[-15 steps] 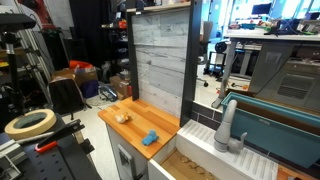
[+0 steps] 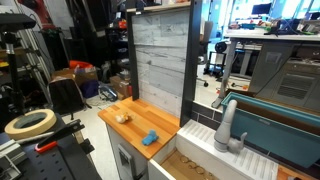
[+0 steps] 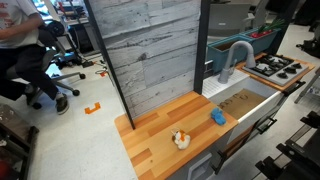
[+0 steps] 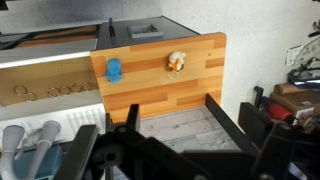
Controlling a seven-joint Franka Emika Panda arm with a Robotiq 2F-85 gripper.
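In the wrist view, the dark fingers of my gripper stand wide apart at the bottom, with nothing seen between them. Beyond them lies a wooden counter (image 4: 150, 93). On it are a small blue object (image 4: 114, 70) and a small white-and-orange object (image 4: 176, 61), both clear of the fingers. Exterior view 2 shows the blue object (image 3: 217, 117) near the counter's right edge and the white-and-orange one (image 3: 181, 139) nearer its front.
Beside the counter is a white basin (image 2: 205, 157) with a wood-coloured bottom and a grey faucet (image 2: 228, 125). A grey plank wall (image 2: 160, 60) rises behind the counter. A stove top (image 3: 275, 67) sits at the far right. Bare counter lies around both small objects.
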